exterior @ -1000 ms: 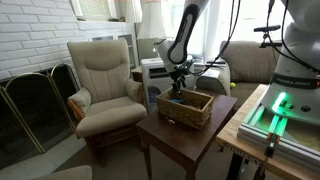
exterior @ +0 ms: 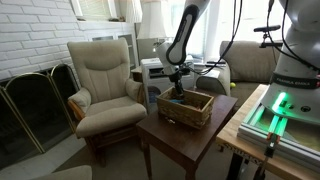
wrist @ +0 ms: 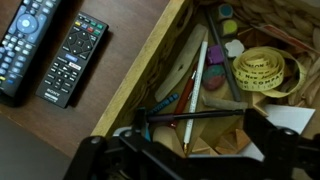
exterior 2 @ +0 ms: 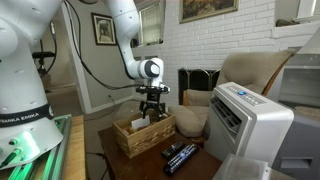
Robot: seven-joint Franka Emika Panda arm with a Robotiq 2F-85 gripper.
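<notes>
A brown woven basket [exterior: 171,112] stands on the dark wooden table, with my gripper [exterior: 178,88] over its opening. In the wrist view the gripper is open, its dark fingers wide apart. A black, bar-like thing [wrist: 195,116] crosses the span between the fingers; whether it touches them I cannot tell. Inside the basket lie a white pen [wrist: 198,80], a dark stick [wrist: 222,50], a rolled yellow tape measure [wrist: 259,70] and several small coloured lids. Something blue shows near the left finger. The fingers hide part of the contents.
Two black remotes, one larger [wrist: 22,45] and one smaller [wrist: 73,60], lie on the table outside the basket wall [wrist: 135,80]. A white appliance [exterior 2: 245,115] stands beyond the table, and an armchair [exterior: 105,85] is nearby.
The basket stays where it was. My arm and gripper remain over it, with at most a slight shift.
</notes>
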